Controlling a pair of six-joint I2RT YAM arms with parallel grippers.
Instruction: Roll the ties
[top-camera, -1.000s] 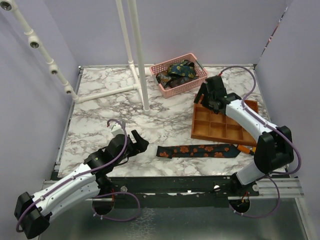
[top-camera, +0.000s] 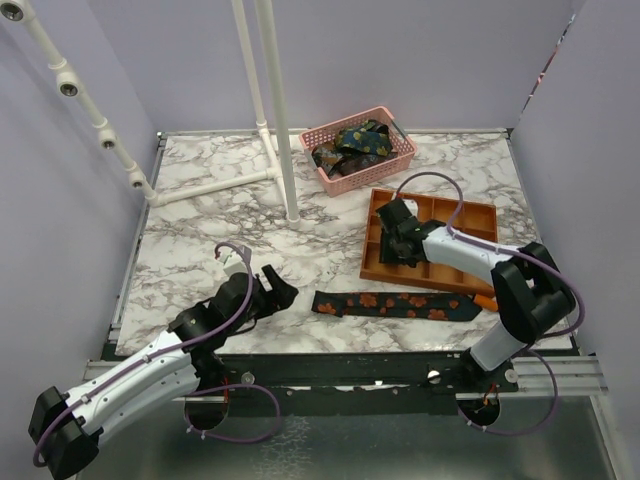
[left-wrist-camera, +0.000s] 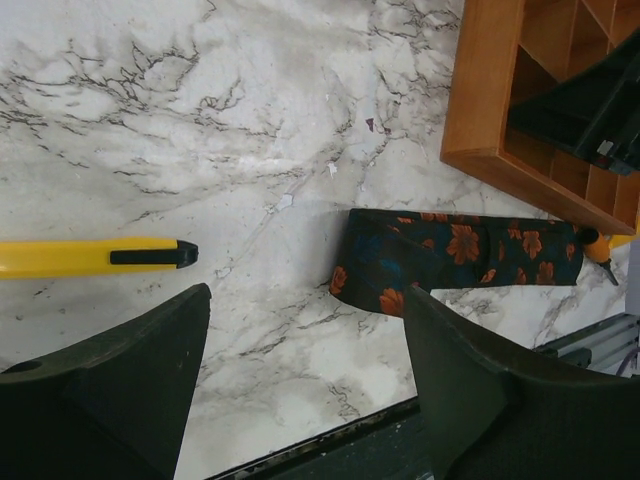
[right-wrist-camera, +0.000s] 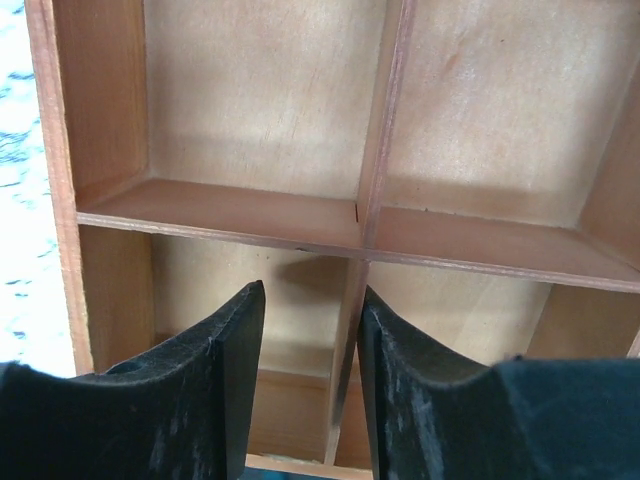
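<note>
The dark tie (top-camera: 400, 304) with orange flowers lies stretched flat in front of the wooden box (top-camera: 367, 260); its left end (left-wrist-camera: 375, 265) looks folded over. Left of that end, my left gripper (top-camera: 285, 283) stands open, nothing between its fingers. My right gripper (top-camera: 397, 258) is down inside the divided box. In the right wrist view its fingers straddle a thin wooden divider (right-wrist-camera: 347, 350). The right-hand finger (right-wrist-camera: 385, 345) lies against the divider, while a gap shows on the other side; whether the divider is clamped cannot be told.
A pink basket (top-camera: 343, 183) with patterned cloth stands at the back. An orange-handled tool (top-camera: 486, 303) lies by the tie's right end. A yellow tool (left-wrist-camera: 90, 257) lies on the marble at left in the left wrist view. White pipes rise mid-table.
My right gripper has come forward and down into the box, its fingers drawing closer together. Most recently, gripper and box have shifted left. The left arm and the tie show almost no movement.
</note>
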